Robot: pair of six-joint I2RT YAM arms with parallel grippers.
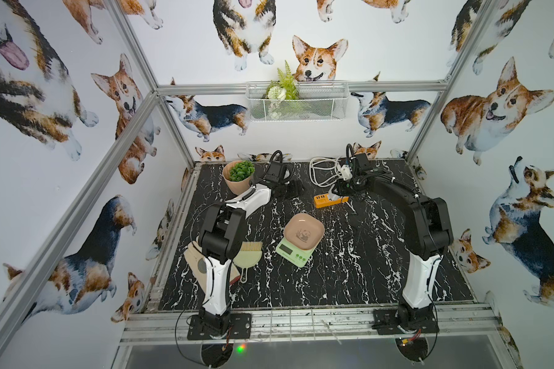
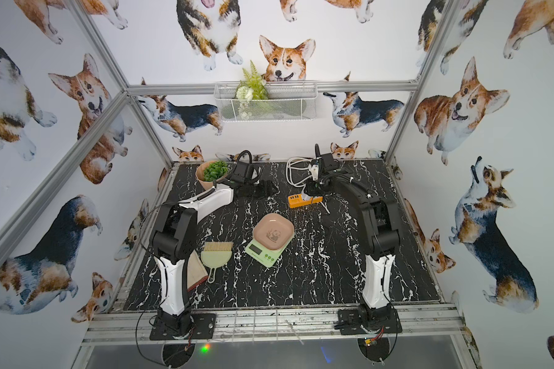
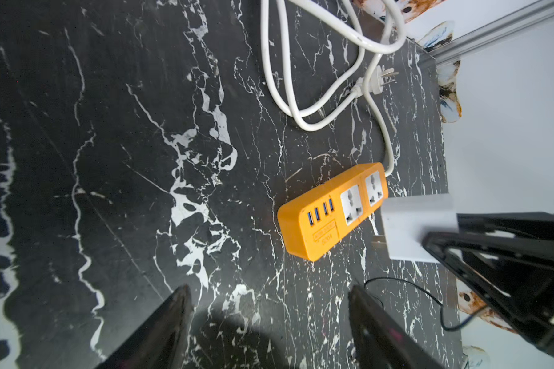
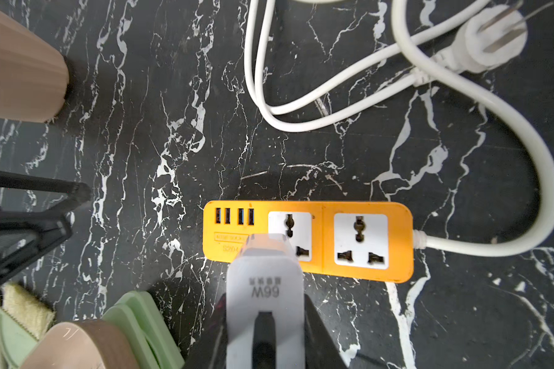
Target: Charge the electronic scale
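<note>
The green electronic scale [image 1: 296, 253] lies mid-table with a pink tray [image 1: 304, 232] on it. Behind it is an orange power strip [image 3: 332, 210], its sockets facing up. My right gripper is shut on a white charger [image 4: 264, 286] marked 66W. Seen from the right wrist, the charger overlaps the strip's left socket; from the left wrist, its prongs [image 3: 379, 241] show in the open beside the strip. My left gripper stands open and empty, to the left of the strip. A thin black cable [image 3: 406, 281] hangs near the right gripper.
Coiled white cord [image 4: 344, 120] with a loose plug [image 4: 492, 40] lies behind the strip. A potted plant [image 1: 238, 175] stands by the left arm. The dustpan and brush [image 1: 248, 254] and a cutting board lie front left. Table right of the scale is clear.
</note>
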